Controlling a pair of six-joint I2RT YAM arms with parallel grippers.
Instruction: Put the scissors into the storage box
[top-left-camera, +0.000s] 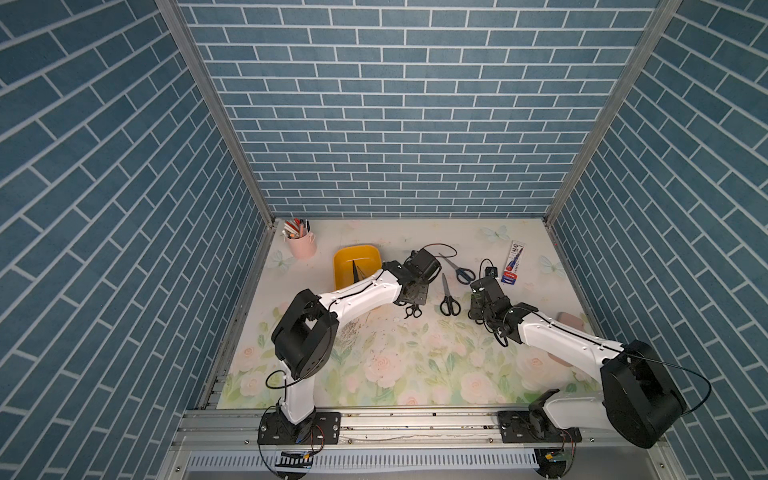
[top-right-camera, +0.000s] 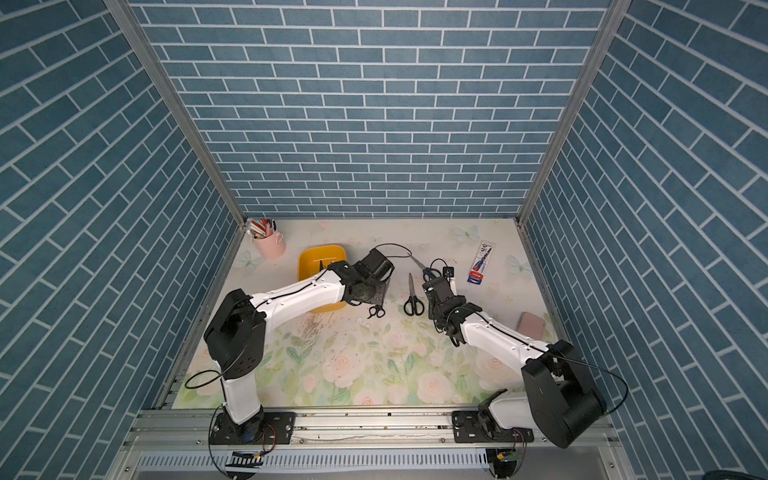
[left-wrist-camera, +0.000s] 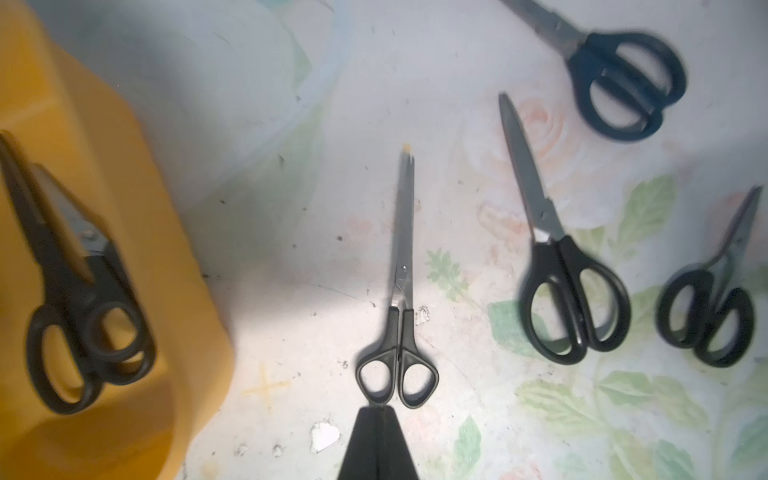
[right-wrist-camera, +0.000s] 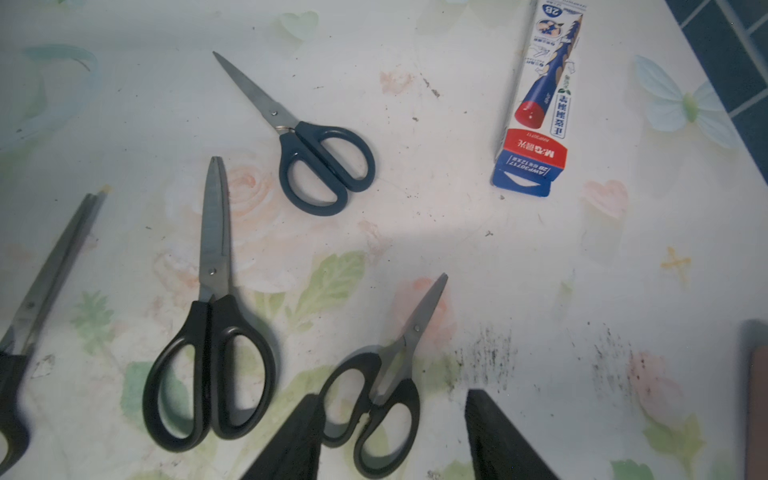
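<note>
The yellow storage box (left-wrist-camera: 200, 352) holds black scissors (left-wrist-camera: 72, 304). My left gripper is shut, nothing visible between its fingers, at the handles of thin black scissors (left-wrist-camera: 408, 344) lying on the mat beside the box. Large black scissors (left-wrist-camera: 572, 312) and blue-handled scissors (left-wrist-camera: 612, 80) lie to their right. My right gripper stands open over small black scissors (right-wrist-camera: 388, 408), whose handles show between its fingers from above; whether it touches them cannot be told.
A pink pen cup (top-left-camera: 301, 246) stands at the back left. A pencil pack (right-wrist-camera: 536, 104) lies at the back right, a pink object (top-right-camera: 530, 324) at the right edge. The front of the mat (top-left-camera: 416, 368) is fairly clear.
</note>
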